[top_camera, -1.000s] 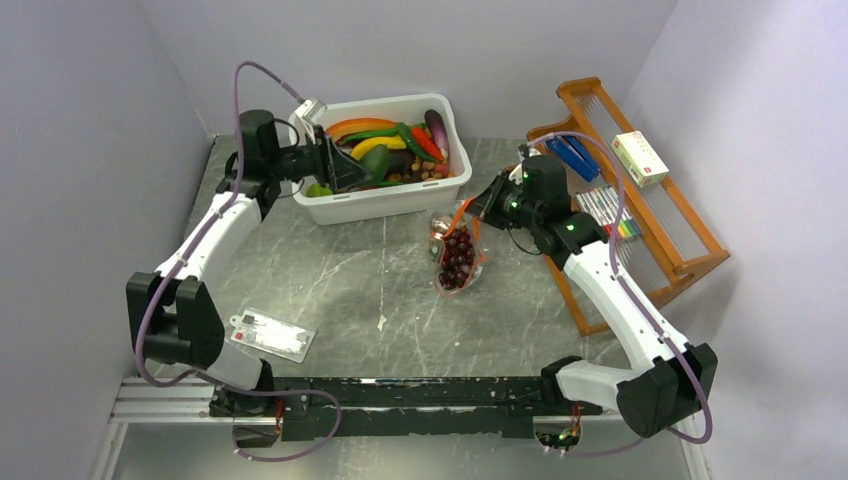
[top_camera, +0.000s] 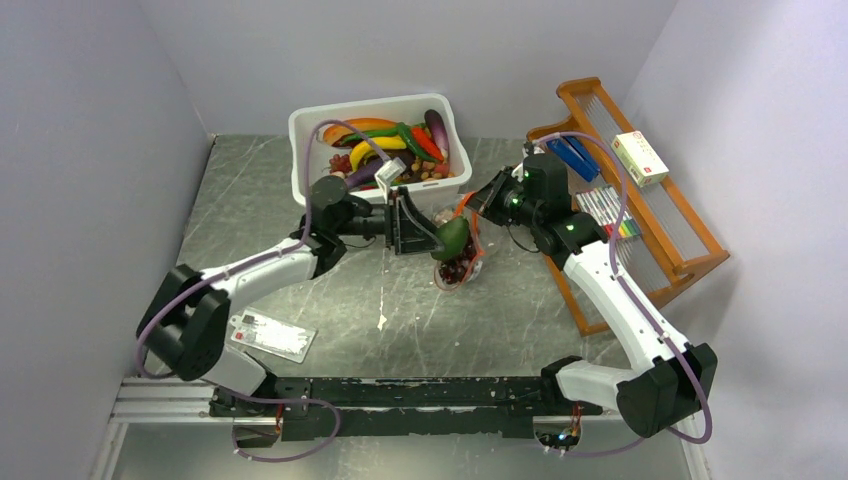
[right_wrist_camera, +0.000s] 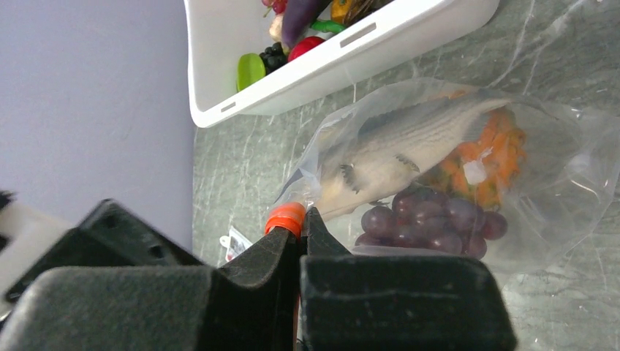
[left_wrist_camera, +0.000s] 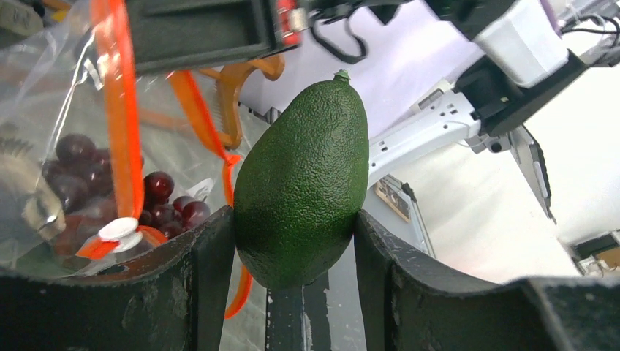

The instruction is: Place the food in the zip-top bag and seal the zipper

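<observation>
A clear zip bag with orange zipper stands mid-table, holding grapes, a fish and something orange. My left gripper is shut on a dark green avocado, held at the bag's opening, beside the zipper. My right gripper is shut at the bag's top edge, with the orange zipper strip at its fingertips.
A white bin of toy produce stands at the back, just behind the bag. A wooden rack with markers and a box is on the right. A white card-like object lies front left.
My left gripper has carried the avocado from the bin rightward and toward the front, to the bag's opening. The right arm has stayed put.
</observation>
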